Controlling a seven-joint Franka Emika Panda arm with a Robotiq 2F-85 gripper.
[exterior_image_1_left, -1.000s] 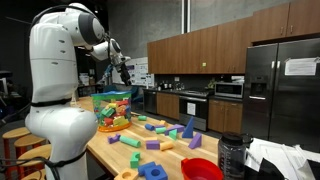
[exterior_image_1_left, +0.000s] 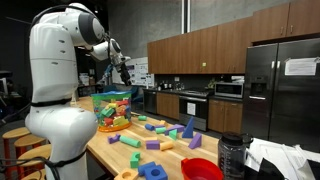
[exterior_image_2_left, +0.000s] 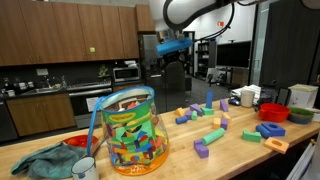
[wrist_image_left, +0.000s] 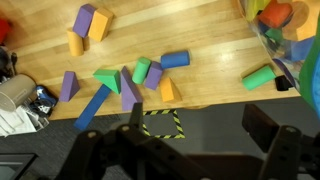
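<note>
My gripper hangs high over the table edge, its two dark fingers wide apart at the bottom of the wrist view. Only air and the floor below show between them. Loose coloured blocks lie on the wooden table (wrist_image_left: 215, 90), well beneath: a blue cylinder (wrist_image_left: 175, 59), an orange wedge (wrist_image_left: 169, 91), a purple triangle (wrist_image_left: 130, 91) and a green cylinder (wrist_image_left: 258, 78) among them. A clear bin with a blue rim, filled with blocks (exterior_image_2_left: 137, 140), stands on the table. In exterior view 1 the gripper (exterior_image_1_left: 125, 76) appears small and dark at the arm's end.
A red bowl (exterior_image_1_left: 201, 169) and a black canister (exterior_image_1_left: 232, 155) stand near the table's front in exterior view 1. A white mug (exterior_image_2_left: 83, 169) and a grey-green cloth (exterior_image_2_left: 48, 163) lie by the bin. Bare wood shows between the scattered blocks.
</note>
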